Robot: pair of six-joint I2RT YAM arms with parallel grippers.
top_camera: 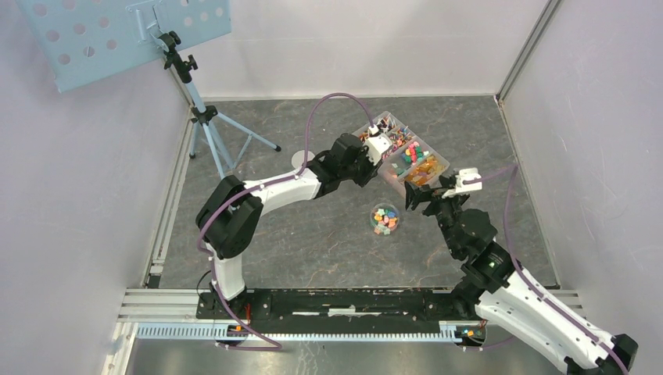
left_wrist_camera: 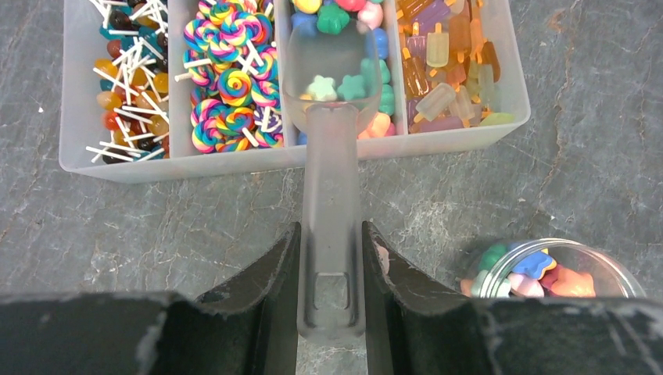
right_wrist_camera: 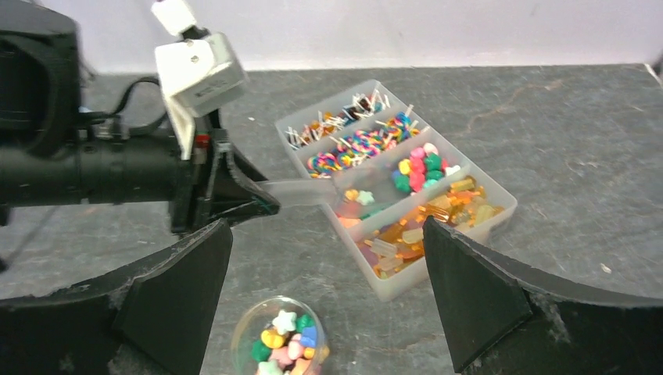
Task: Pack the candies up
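Note:
My left gripper is shut on the handle of a clear plastic scoop [left_wrist_camera: 329, 187], its cup over the coloured-candy compartment of the divided tray [left_wrist_camera: 227, 162]. Other compartments hold stick candies [left_wrist_camera: 133, 101], swirl lollipops [left_wrist_camera: 234, 86] and popsicle candies [left_wrist_camera: 438, 78]. A clear round jar with assorted candies stands nearer the front, low right in the left wrist view. My right gripper [top_camera: 410, 192] stands open right of the jar, nothing between its fingers in the right wrist view.
A light-blue tripod [top_camera: 205, 117] with a board stands at the back left. A white disc [top_camera: 302, 158] lies left of the tray. The floor around the jar is clear.

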